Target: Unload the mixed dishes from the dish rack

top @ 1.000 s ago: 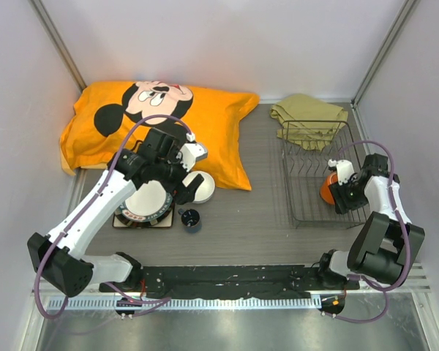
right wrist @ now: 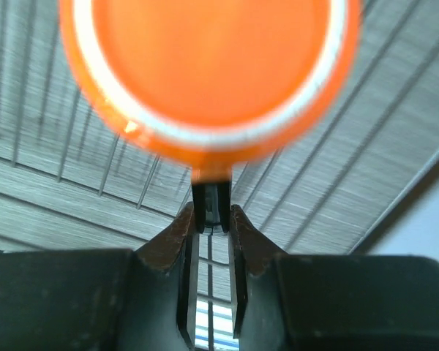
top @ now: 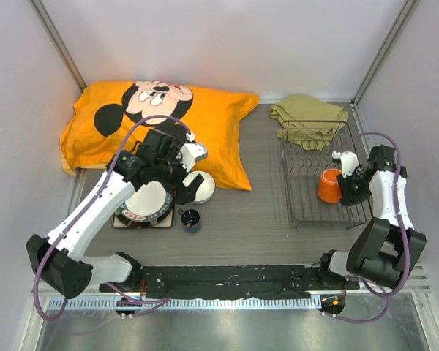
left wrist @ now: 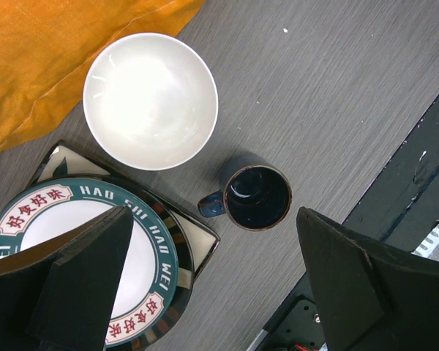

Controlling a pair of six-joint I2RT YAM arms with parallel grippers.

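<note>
In the dish rack point(top: 296, 219) at right, an orange cup point(top: 328, 186) is gripped by my right gripper, shut on what looks like its dark handle point(right wrist: 211, 201); the cup fills the top of the right wrist view, blurred. My left gripper hangs open above the left-side dishes: a white bowl point(left wrist: 150, 99), a dark blue mug point(left wrist: 256, 196), and stacked plates point(left wrist: 77, 216) with a green-lettered rim on top.
An orange Mickey cloth point(top: 219, 124) covers the back left. An olive cloth point(top: 300, 110) lies behind the rack. The middle of the table between bowl and rack is clear. Walls stand at both sides.
My right gripper has moved slightly to the right and the orange cup shows more beside it. The left arm has not moved.
</note>
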